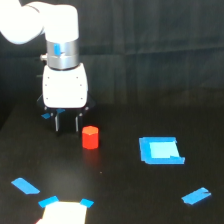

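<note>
A small red block (90, 138) with a hexagonal outline stands on the dark table, left of centre. My gripper (67, 124) hangs from the white arm just to its left in the picture, fingers pointing down. The two dark fingers stand apart, and nothing shows between them. Whether the right finger is nearer or farther than the block is hard to tell. To the right, a pale square (163, 150) lies on the table, framed with blue tape (148, 157).
Blue tape strips (25, 186) mark the table at the left, front and right. A pale object (64, 213) sits at the front edge, partly cut off. Between block and square the table is clear, as is the far right side.
</note>
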